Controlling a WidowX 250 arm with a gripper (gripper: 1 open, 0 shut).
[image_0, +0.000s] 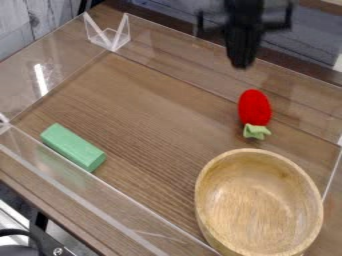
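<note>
A red strawberry-like object with a green leafy end lies on the wooden table at the right, above a pale wooden bowl. My dark gripper is up at the top of the view, well clear of the red object, partly cut off by the frame and blurred; its fingers' state is unclear.
A green block lies at the lower left. A white wire-like holder stands at the top left. The middle of the table is bare. A dark cable shows at the bottom left corner.
</note>
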